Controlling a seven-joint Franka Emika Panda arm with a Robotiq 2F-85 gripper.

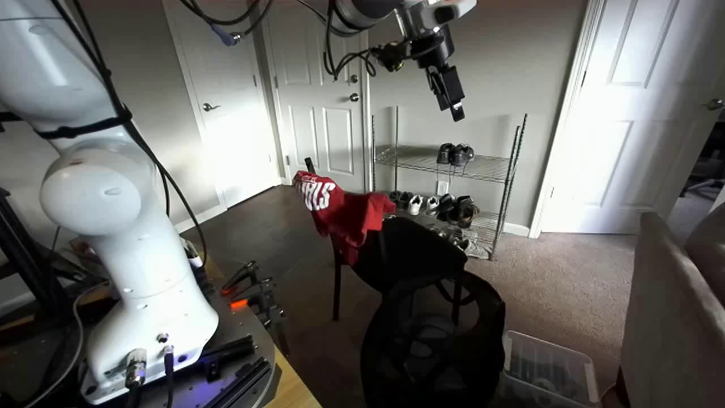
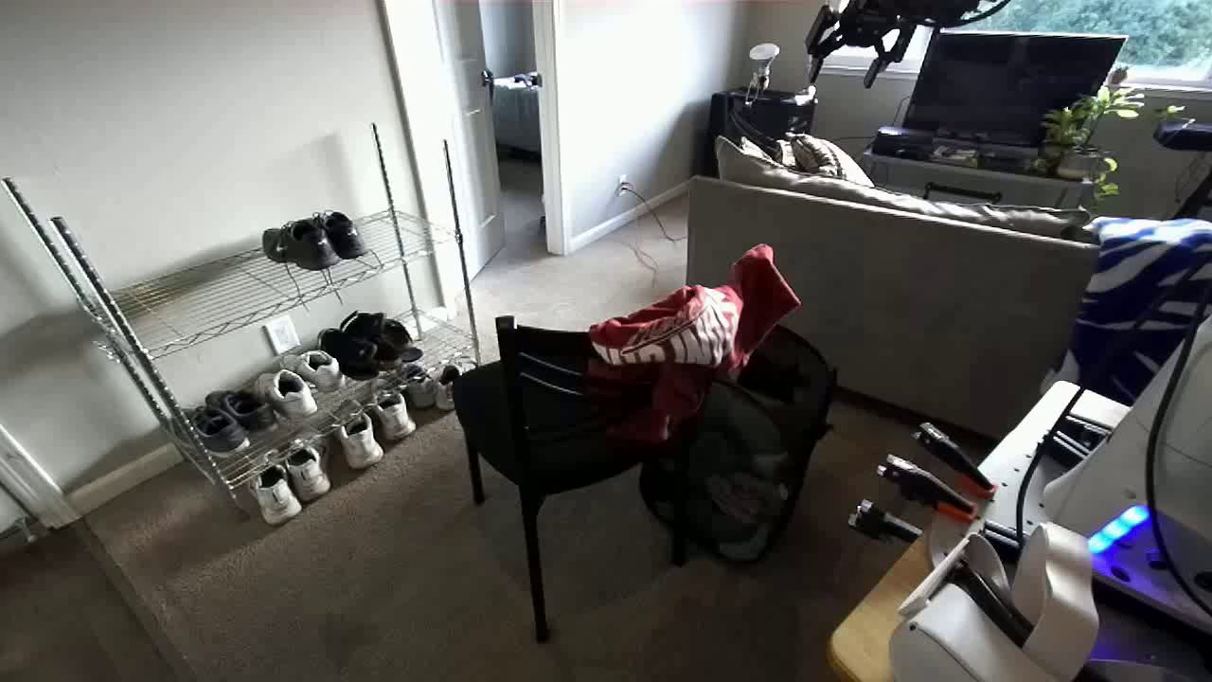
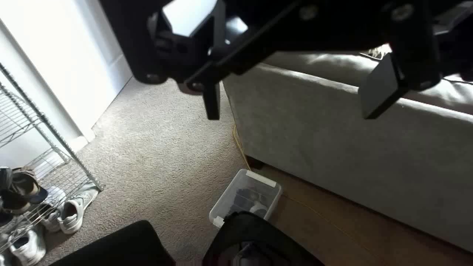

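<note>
High above the floor, my gripper hangs in front of the wall and the shoe rack. Its two fingers stand wide apart in the wrist view, where the gripper is open with nothing between the pads. A red cloth with white lettering lies draped over the back of a black chair, well below and apart from the gripper. Beside the chair is a black mesh hamper holding some clothes, which show dimly through its side in the second exterior view.
A wire rack with several shoes stands by the wall. A clear plastic bin sits on the carpet near the grey sofa. Tools stick out from the edge of the robot's table. Open carpet lies between rack and sofa.
</note>
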